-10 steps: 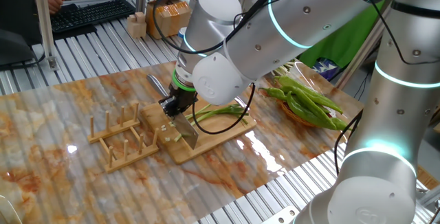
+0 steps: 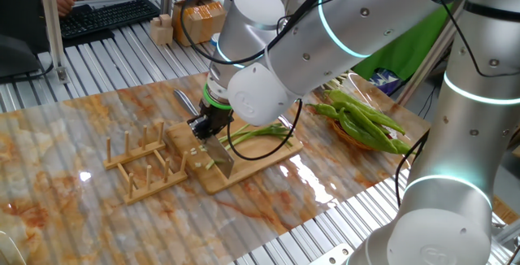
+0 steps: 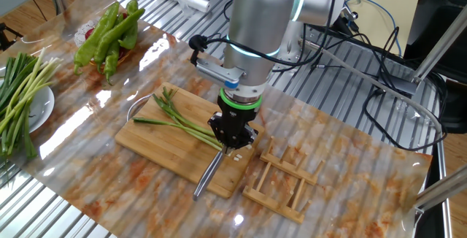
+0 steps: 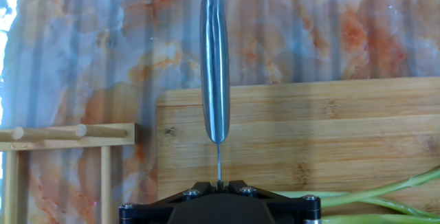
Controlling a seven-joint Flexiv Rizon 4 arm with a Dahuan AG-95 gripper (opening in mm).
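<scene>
My gripper [image 2: 203,127] is shut on a knife, gripping the top of its blade near the handle. In exterior view 1 the broad metal blade [image 2: 219,158] points down at the cutting board [image 2: 244,174], close by the cut end of the green stalks. The silver handle [image 4: 215,66] reaches out past the board's edge in the wrist view. Long green stalks [image 3: 175,114] lie across the board [image 3: 157,137], with small pale cut pieces [image 3: 233,171] near the gripper. Whether the blade's edge touches the board cannot be made out.
Beside the board stands a wooden peg rack [image 3: 284,183]. Green peppers [image 3: 109,41] fill a basket on the board's other side, and more green stalks [image 3: 25,99] lie on a white plate [image 3: 44,110]. Bare tabletop [image 2: 65,232] shows in front of the rack.
The arm, gripper and knife look almost unmoved over the last second, with at most a very slight shift of the blade. The stalks, board and rack stay in place.
</scene>
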